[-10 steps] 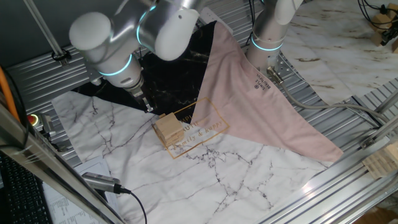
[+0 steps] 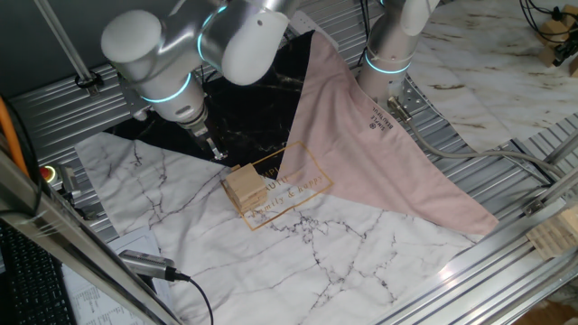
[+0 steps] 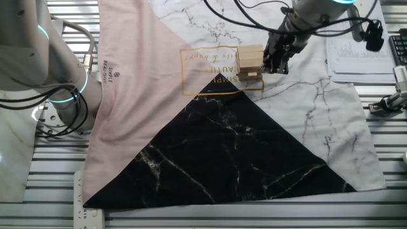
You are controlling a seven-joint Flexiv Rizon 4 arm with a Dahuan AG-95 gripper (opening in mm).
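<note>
Several pale wooden blocks are stacked close together on the marble-patterned cloth, over the gold-framed lettering. In exterior view 2 the stacked blocks stand right beside the dark fingers of my gripper. From exterior view 1, my gripper hangs just behind and to the left of the stack, with a visible gap to it. Its fingertips look close together, but they are too small and dark to show whether the fingers are parted. No block shows between them.
My arm's base stands at the cloth's far edge. A camera with a black cable lies at the front left beside papers and a keyboard. More wood sits at the right edge. The cloth's front is clear.
My arm has shifted slightly near the stack, with the gripper now a touch further right and up. The blocks have stayed where they were.
</note>
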